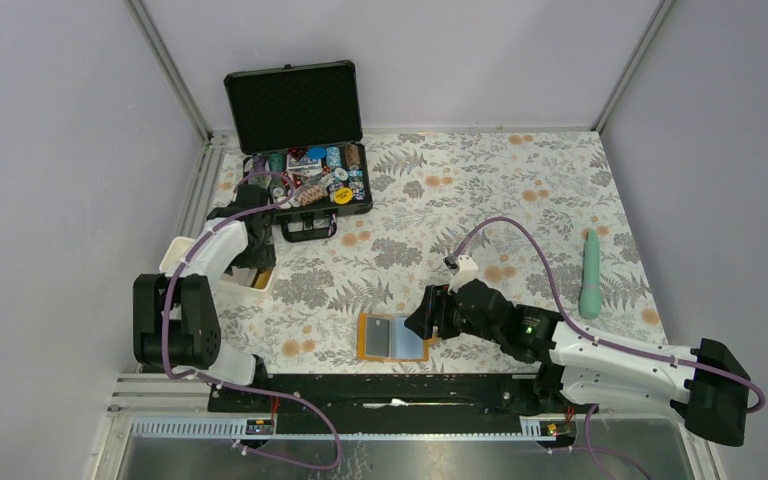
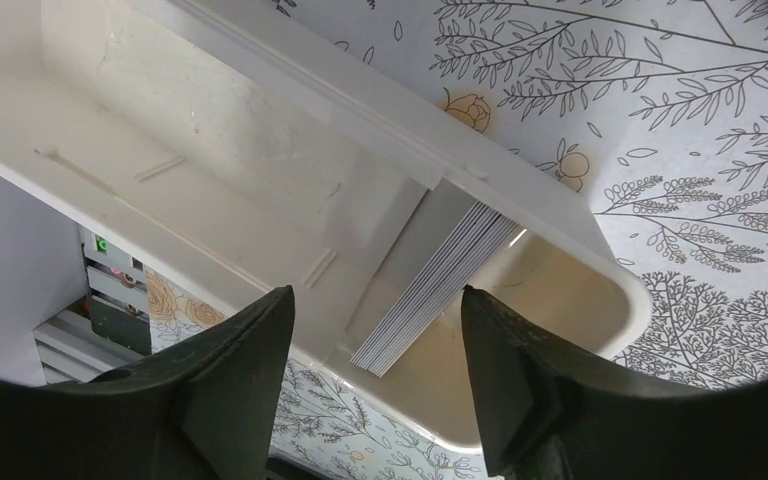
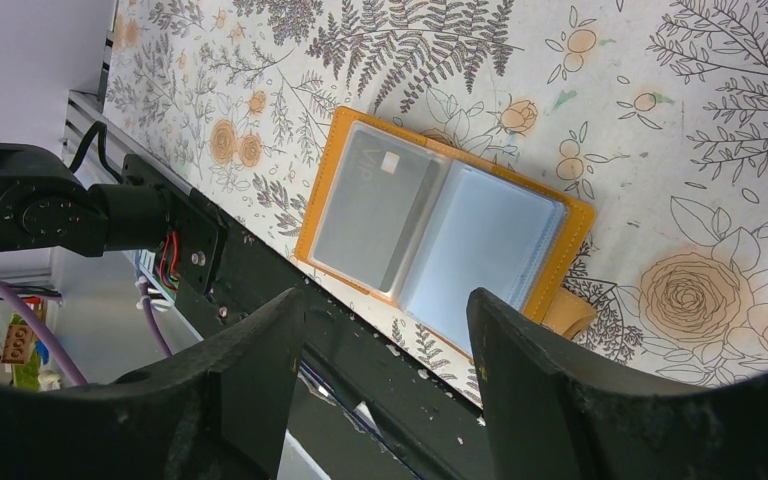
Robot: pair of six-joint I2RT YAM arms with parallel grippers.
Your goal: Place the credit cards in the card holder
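Observation:
In the left wrist view a row of thin cards (image 2: 436,290) stands on edge across a long cream tray (image 2: 550,225). Over that row hangs my left gripper, its fingers apart and nothing held between them. The card holder (image 3: 485,250), orange-edged with two clear pockets, lies unfolded on the table near the front edge. One pocket looks grey with a small pale square, the other pale blue. My right gripper hovers above the holder's near right side, open and empty. From the top, the left arm covers most of the cards.
An open black case (image 1: 295,120) full of colourful small items stands at the back left, close behind the tray. A green cylinder (image 1: 591,275) lies at the right. The table's middle and back right are free.

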